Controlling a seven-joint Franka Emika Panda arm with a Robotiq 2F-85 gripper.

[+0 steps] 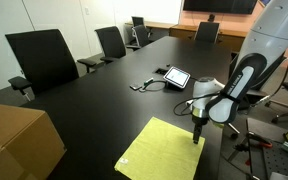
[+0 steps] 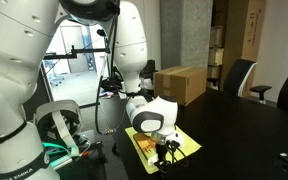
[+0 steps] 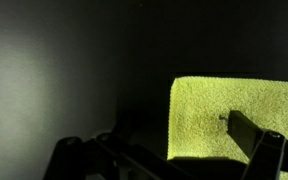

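A yellow cloth lies spread flat on the black table. Over its far right corner, in exterior view 1, is my gripper, pointing down. The wrist view shows a corner of the cloth between the fingers. One finger is above the cloth and the other is over the dark table to its left. The fingers stand wide apart and hold nothing. Whether the fingertips touch the table cannot be told. In exterior view 2 the arm hides much of the cloth.
A cardboard box stands at the left of the table. Farther back are a tablet-like device and some cables. Office chairs line the far side. The table's middle is clear.
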